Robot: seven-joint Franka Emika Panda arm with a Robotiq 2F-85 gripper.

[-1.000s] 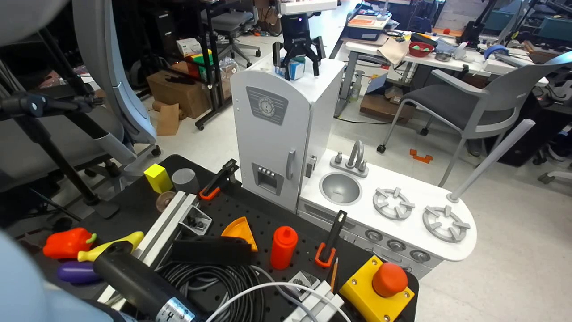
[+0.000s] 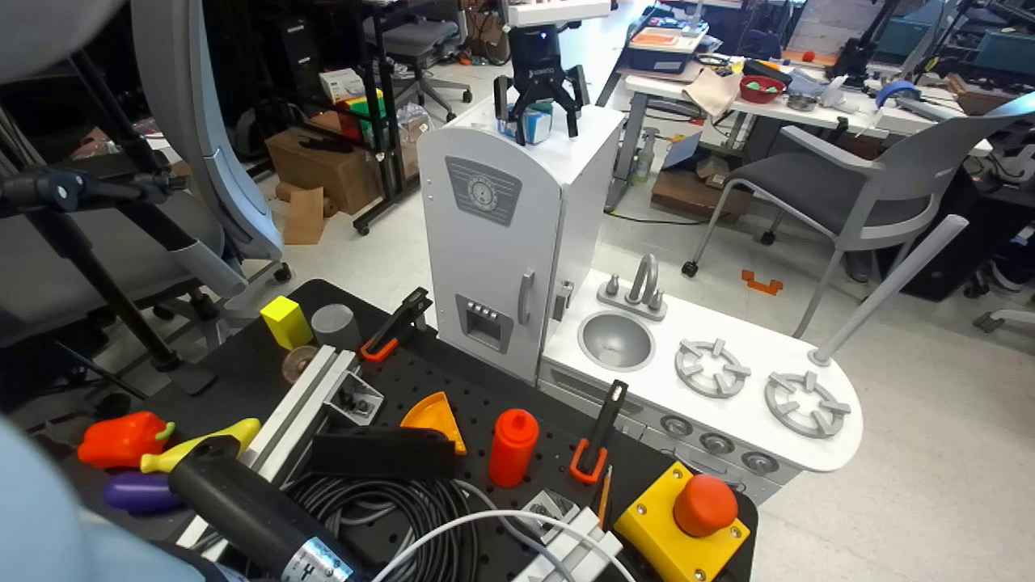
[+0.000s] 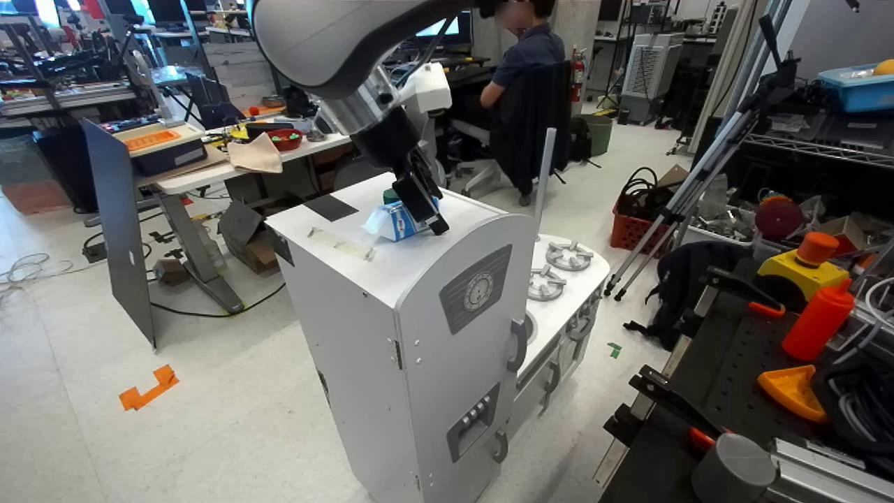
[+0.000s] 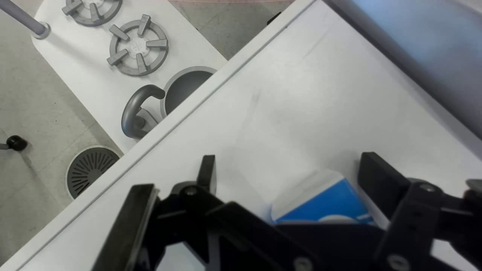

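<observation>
On the white top of the toy fridge (image 2: 492,262) lies a small blue-and-white carton (image 4: 332,201). My gripper is open above the fridge top, fingers wide apart. The carton sits between them, close to the right-hand finger (image 4: 377,183) and well away from the left one; contact cannot be made out. Part of the carton is hidden behind the gripper's black linkage. From the other side, the blue-and-white carton (image 3: 400,221) shows beneath the gripper, with a small green item (image 3: 390,195) just behind it.
Beside the fridge stands a low toy counter with a sink (image 2: 617,340), a tap (image 2: 644,280) and two burners. An upright grey rod (image 2: 890,289) rises from its far end. A cluttered black table (image 2: 485,407) stands in front. Most of the fridge top is clear.
</observation>
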